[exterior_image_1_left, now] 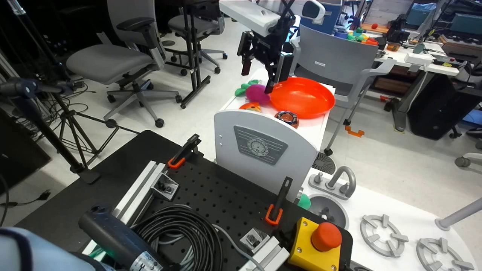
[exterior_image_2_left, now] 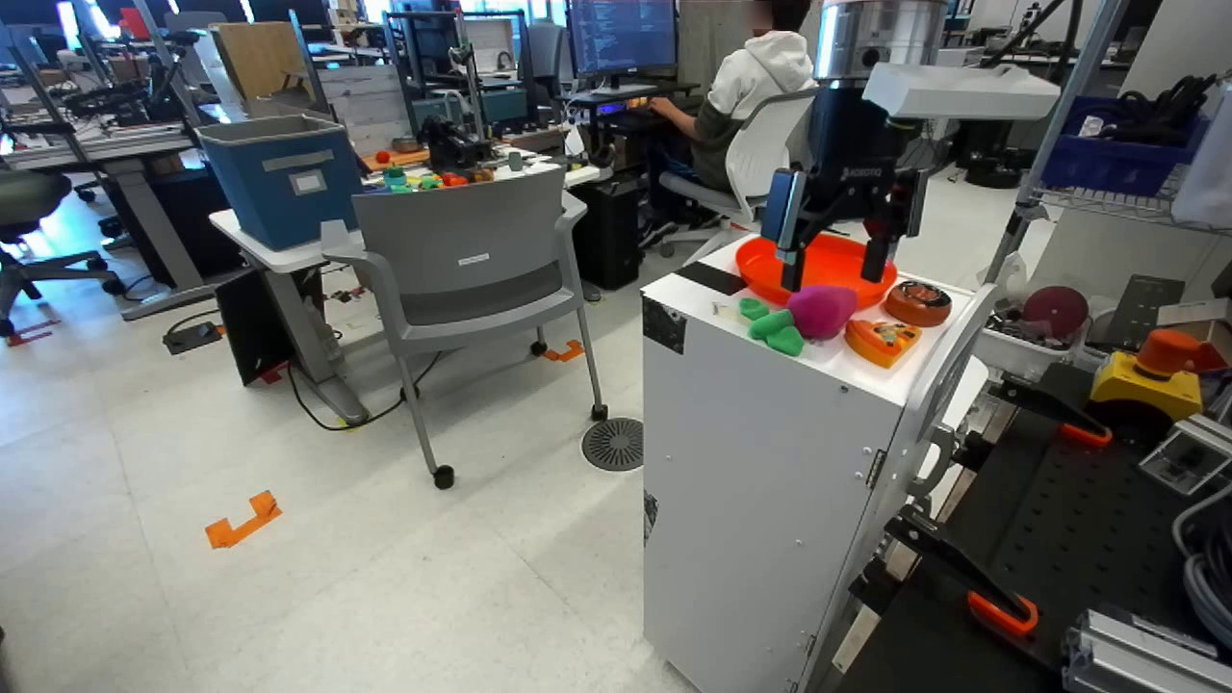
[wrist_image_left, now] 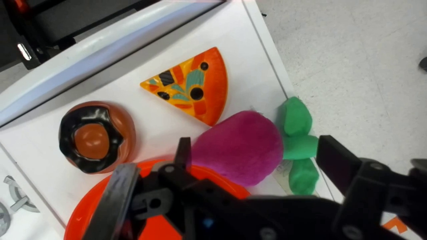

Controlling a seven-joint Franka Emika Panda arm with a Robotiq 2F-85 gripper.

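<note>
My gripper is open, its fingers wide apart, above the white cabinet top (wrist_image_left: 248, 72). Below it and between its fingers in the wrist view lies a purple plush vegetable (wrist_image_left: 244, 148) with a green leafy stem (wrist_image_left: 300, 146); no grip on it shows. An orange-red plate (wrist_image_left: 86, 204) lies beside the plush, partly covered by the gripper in the wrist view. A toy pizza slice (wrist_image_left: 196, 88) and a toy donut (wrist_image_left: 96, 136) with black icing rest on the same top, clear of the fingers.
A grey upright panel (exterior_image_1_left: 266, 140) borders the cabinet top on one side. Beyond it stands a black perforated table with clamps (exterior_image_1_left: 275, 203) and an emergency stop (exterior_image_1_left: 318, 244). A grey chair (exterior_image_2_left: 462, 254) is close to the cabinet's other side.
</note>
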